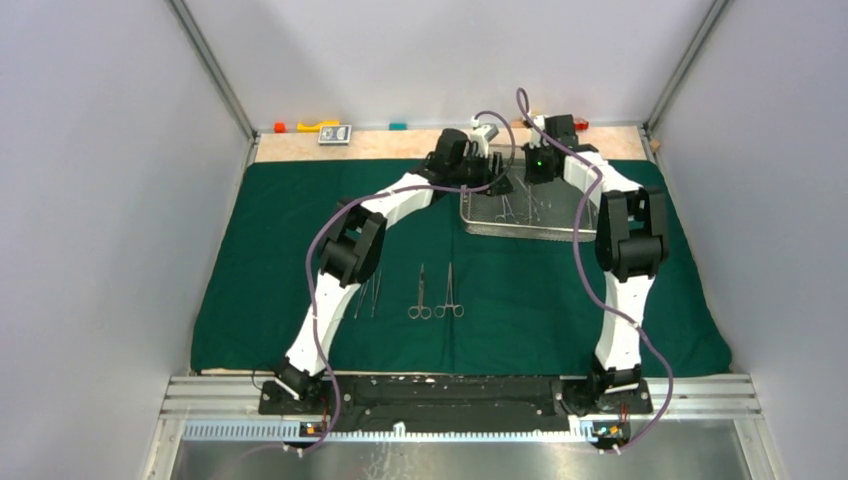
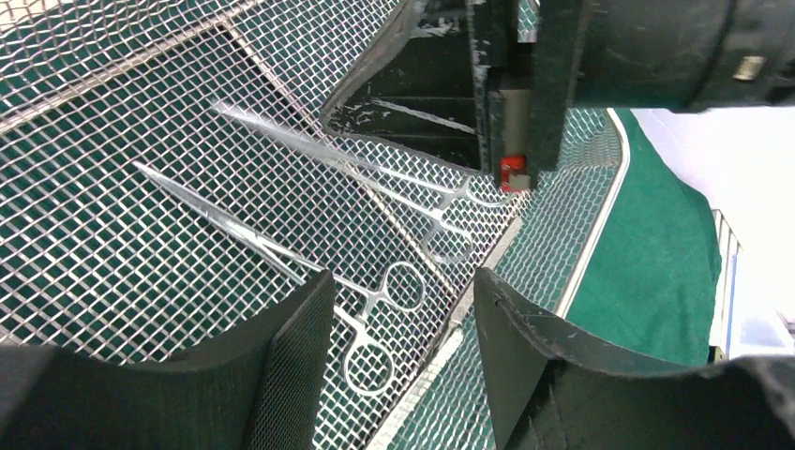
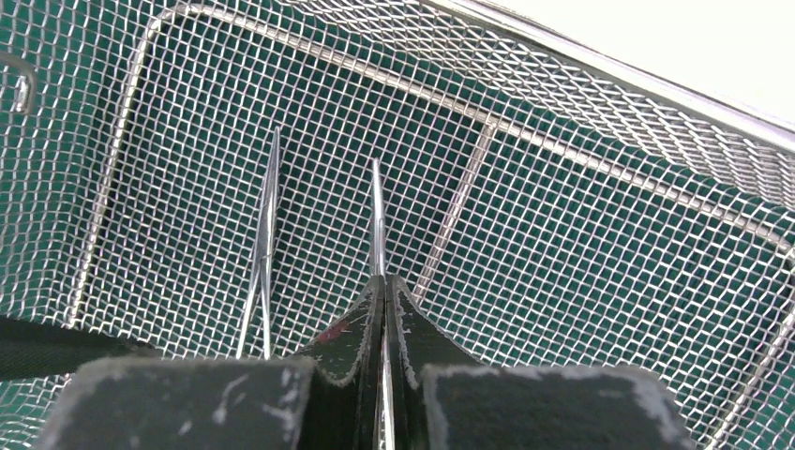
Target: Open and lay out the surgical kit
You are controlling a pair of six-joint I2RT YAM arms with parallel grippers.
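A wire mesh tray (image 1: 525,230) at the back right holds two ring-handled instruments. In the left wrist view one instrument (image 2: 239,230) lies nearer my left gripper, which stands open above the tray with nothing between its fingers. The other instrument (image 2: 323,155) lies farther off, partly behind the right gripper's fingers in that view. My right gripper is shut, its tips over that second instrument (image 3: 378,211), whose middle they hide. Laid out on the green cloth (image 1: 520,320) are scissors (image 1: 420,300), a clamp (image 1: 450,300) and slim tweezers (image 1: 376,295).
The tray's raised mesh wall (image 3: 600,103) stands close beyond the right gripper. Both arms reach in side by side, with the grippers near each other. A small box (image 1: 335,135) sits on the back ledge. The cloth's front right is clear.
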